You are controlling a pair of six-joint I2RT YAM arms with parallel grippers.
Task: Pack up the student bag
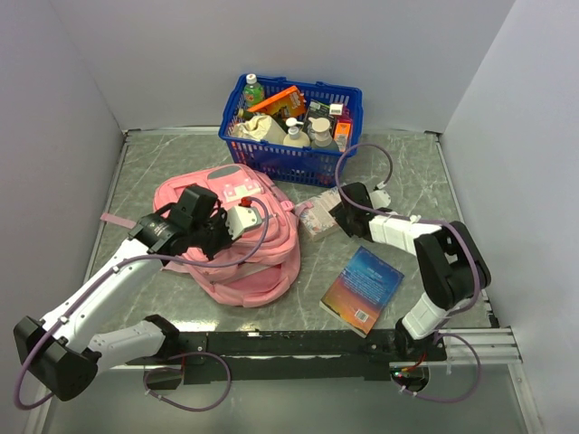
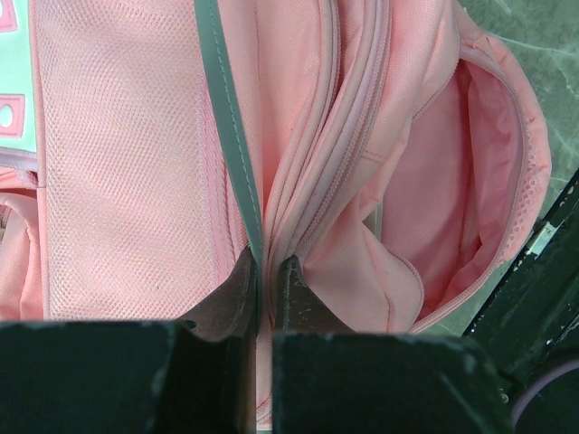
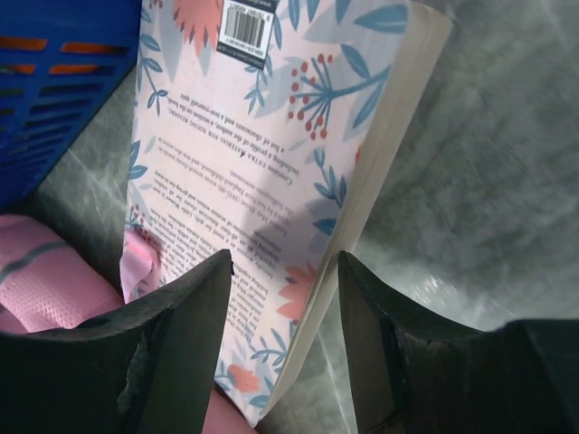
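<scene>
The pink backpack point(image 1: 253, 280) lies on the left of the counter, an open pocket point(image 2: 452, 181) at its side. My left gripper is shut on its fabric beside the zips and grey-green trim. A floral book point(image 3: 235, 172) lies between bag and basket. My right gripper hangs open over that book, one fingertip at its right edge; whether it touches is unclear. A blue-orange book point(image 1: 361, 292) lies flat at the front right.
A blue basket point(image 1: 289, 163) full of bottles, boxes and other items stands at the back. Bare counter point(image 1: 425, 199) shows at the right.
</scene>
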